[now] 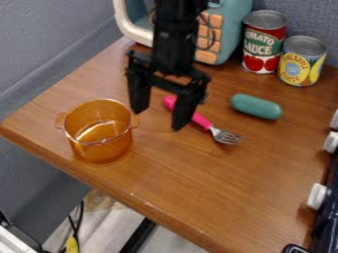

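My black gripper (160, 107) hangs open over the middle of the wooden table, its fingers apart above the handle of a pink fork (211, 128), which is partly hidden behind it. The fork's metal tines point to the lower right. An orange transparent pot (99, 143) with side handles stands at the left, a little below and left of the gripper. A teal oblong object (256, 107) lies to the right of the fork.
A tomato sauce can (263, 44) and a yellow can (301, 63) stand at the back right, beside a light teal toy microwave (227, 20). A dark appliance with white knobs borders the right. The front of the table (211, 198) is clear.
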